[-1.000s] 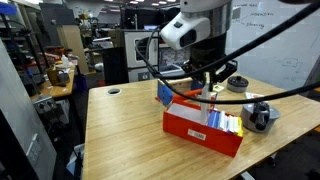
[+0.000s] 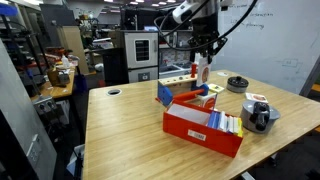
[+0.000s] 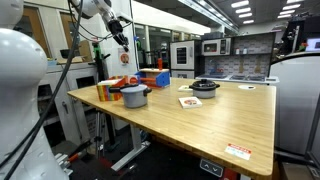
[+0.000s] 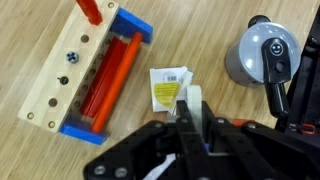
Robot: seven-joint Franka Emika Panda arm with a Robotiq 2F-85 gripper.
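A white, upright item (image 4: 194, 103) is clamped in my gripper, reaching forward from the fingers in the wrist view. In exterior view 1 the gripper (image 2: 205, 58) is high over the far side of the table, behind the red box (image 2: 190, 122), with the white item (image 2: 203, 74) below it. Several books or packets (image 2: 228, 123) stand at the box's right end. What exactly the white item is cannot be made out. Exterior view 2 has the gripper (image 3: 121, 44) raised well above the tabletop.
A wooden toy toolbox with blue ends (image 4: 82, 72) and a small white-and-yellow packet (image 4: 167, 90) lie below the gripper. To the right stands a grey pot (image 4: 247, 58) with a black handle. Much of the table's left side (image 2: 120, 125) is clear.
My gripper has risen and moved back, away from the red box. The white item went with it, leaving the box where it was low down a second ago.
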